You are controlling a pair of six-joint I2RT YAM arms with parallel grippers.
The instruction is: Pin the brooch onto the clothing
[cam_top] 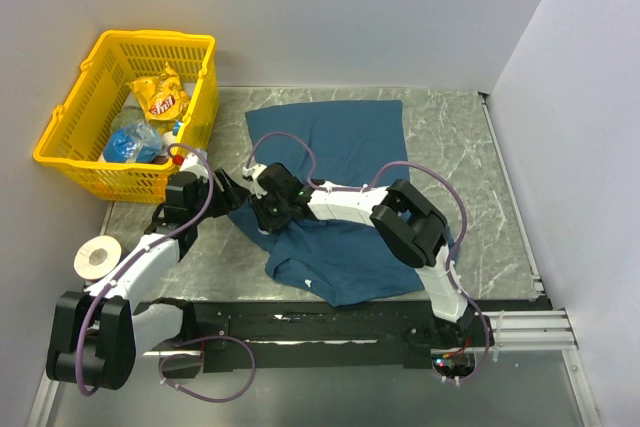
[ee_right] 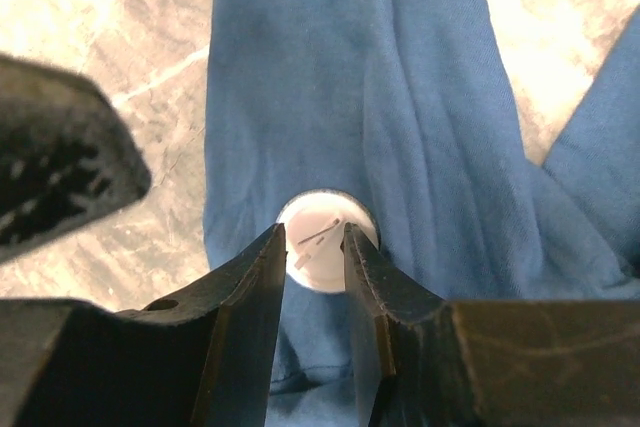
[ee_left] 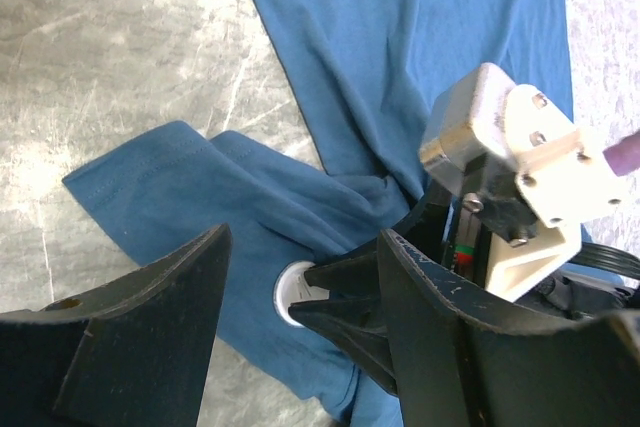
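On the blue cloth (cam_top: 340,132) lies a round white brooch (ee_right: 318,217), a thin pin line across its middle in the right wrist view. My right gripper reaches over the brooch, its fingers part open with the pin and disc seen in the gap; no firm hold on it shows. In the left wrist view the brooch (ee_left: 290,294) is partly covered by the right gripper's black fingers (ee_left: 345,282). Standing open above the cloth's left sleeve, my left gripper has nothing between its fingers.
At the back left stands a yellow basket (cam_top: 130,42) with packets and bottles. A tape roll (cam_top: 97,257) lies at the left. Purple cables loop over both arms. The marble table (cam_top: 480,187) is bare at the right.
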